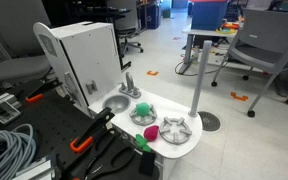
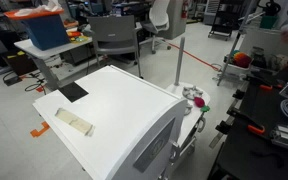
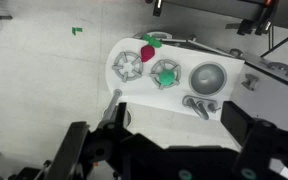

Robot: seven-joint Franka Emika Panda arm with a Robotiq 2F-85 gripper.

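Note:
My gripper hangs open over the white toy kitchen counter (image 3: 189, 100), with nothing between its fingers. A round green item (image 3: 166, 77) rests on one grey burner, also visible as a green item (image 1: 142, 109) in exterior view 1. The other burner (image 3: 128, 67) is bare. Close by lie a dark pink item (image 3: 147, 53) and a slim green item (image 3: 153, 41), near the counter's edge. A grey sink bowl (image 3: 208, 78) is set in beside the burners, with a faucet (image 3: 199, 106) at its edge. I cannot make out the gripper in either exterior view.
An upright grey post (image 1: 201, 75) rises at the counter's edge. A tall white cabinet (image 1: 89, 60) stands by the sink end. The black table (image 1: 44, 130) carries coiled cables (image 1: 9, 155). Grey chairs (image 1: 264, 45) stand beyond on open floor.

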